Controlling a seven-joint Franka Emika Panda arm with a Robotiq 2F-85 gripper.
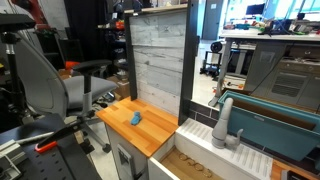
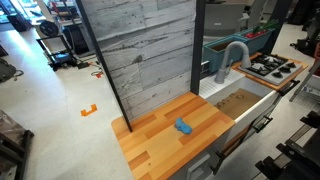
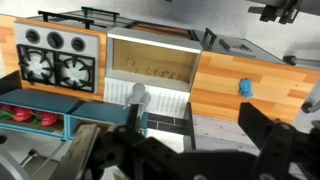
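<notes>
A small blue object [image 3: 245, 88], perhaps a cloth or sponge, lies on the wooden countertop [image 3: 216, 92]. The same blue object shows in exterior view 1 [image 1: 136, 118] and in exterior view 2 [image 2: 183, 126]. At the bottom of the wrist view my gripper looks down over the counter from above. Its dark fingers stand wide apart, with nothing seen between them. The blue object is beyond the right finger, apart from it. A sink basin is set into the toy kitchen, and its inside looks mostly empty.
A grey faucet [image 2: 235, 54] rises behind the sink basin. In the wrist view a stove [image 3: 62, 66] with black grates lies at the left, above blue bins [image 3: 50, 104] holding red items. A grey wood-look panel [image 1: 157, 70] stands upright behind the counter. Around the blue object the countertop is clear.
</notes>
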